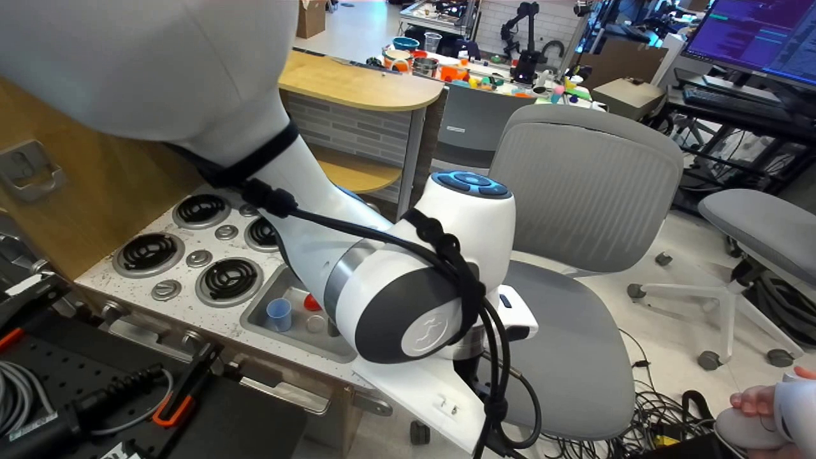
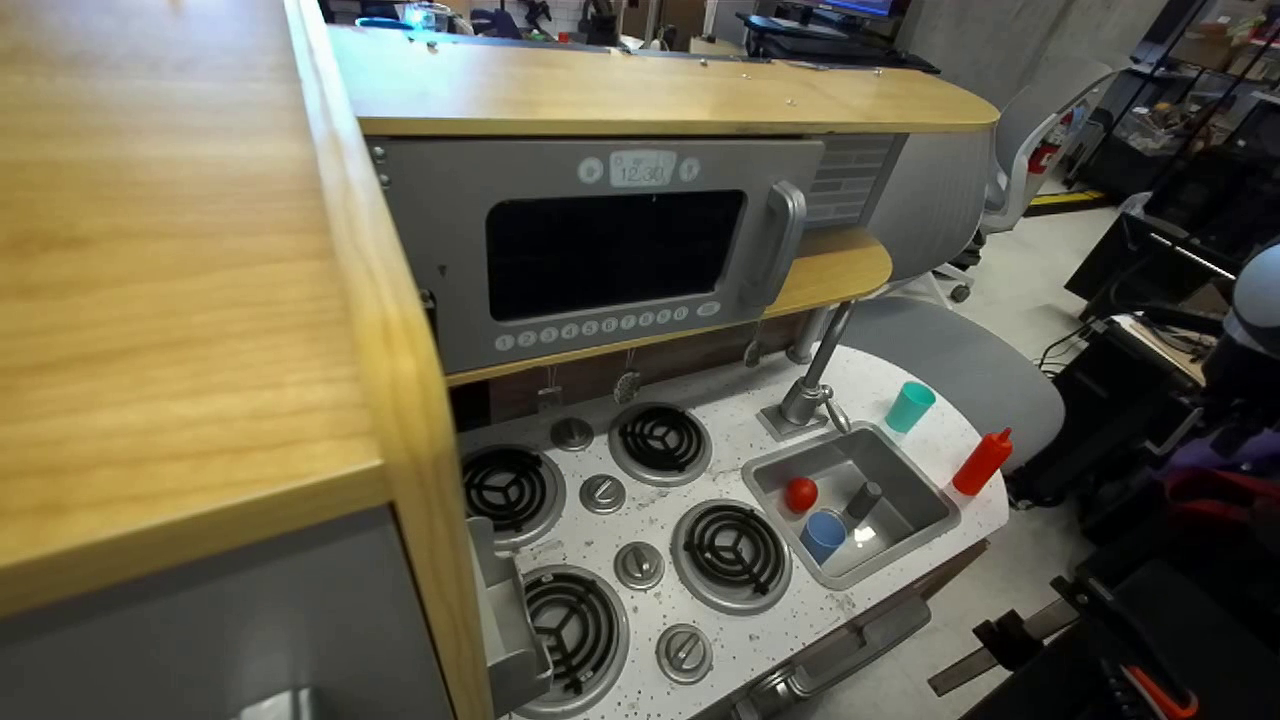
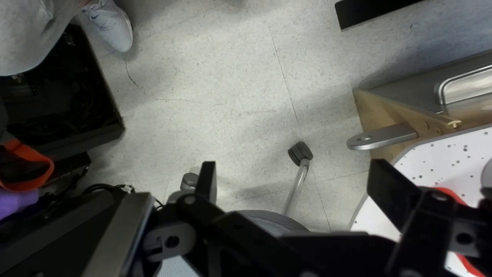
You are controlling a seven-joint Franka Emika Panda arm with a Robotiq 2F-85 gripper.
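Observation:
In the wrist view my gripper is open, its two black fingers wide apart with only floor and a chair beneath the gap. Behind the right-hand finger, a red object [image 3: 470, 264] shows in part on the speckled counter. A red squeeze bottle [image 2: 984, 462] stands at the counter's rounded end, with a teal cup [image 2: 911, 408] farther back. Inside the sink [image 2: 769, 470] are a red ball [image 2: 800, 493], a blue cup [image 2: 823, 534] and a grey cylinder [image 2: 863, 500]. The arm hides the gripper's fingers in exterior view 1.
Stove burners [image 2: 732, 546] and knobs lie left of the sink, under a microwave [image 2: 432, 228]. The faucet [image 2: 816, 382] rises behind the sink. A grey chair [image 1: 570, 344] stands beside the counter's end. Open floor [image 3: 221, 101] fills much of the wrist view.

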